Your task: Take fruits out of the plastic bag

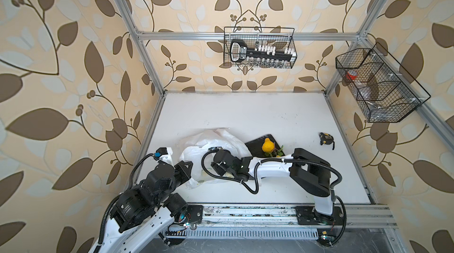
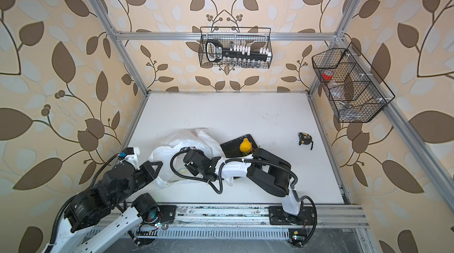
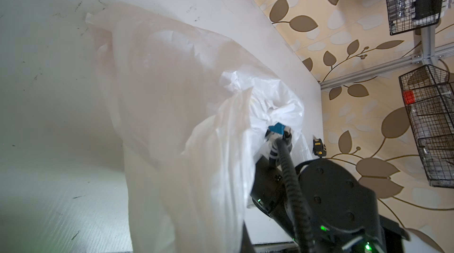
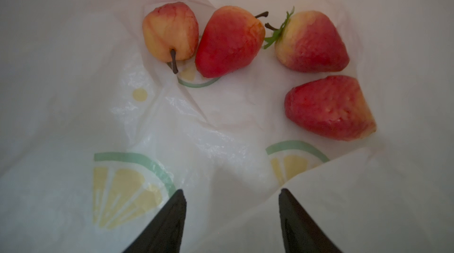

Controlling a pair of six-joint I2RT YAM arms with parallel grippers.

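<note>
Inside the white plastic bag, the right wrist view shows several red-yellow fruits: a rounder stemmed one [image 4: 170, 30], a redder stemmed one [image 4: 230, 42], a strawberry with green leaves [image 4: 312, 42] and a strawberry-like one [image 4: 331, 107]. My right gripper is open, its fingers apart, with nothing between them; the fruits lie beyond its fingertips. At the bag's left edge, my left gripper [image 1: 188, 168] is shut; whether it pinches the film cannot be made out. A black tray [image 1: 255, 146] beside the bag contains a yellow fruit [image 1: 268, 145] and something green.
A tape measure [image 1: 325, 138] lies at the table's right side. Wire baskets hang on the back [image 1: 260, 49] and right [image 1: 378, 85] sides. The back of the white table [image 1: 236, 108] is clear. My right arm reaches across the tray's front.
</note>
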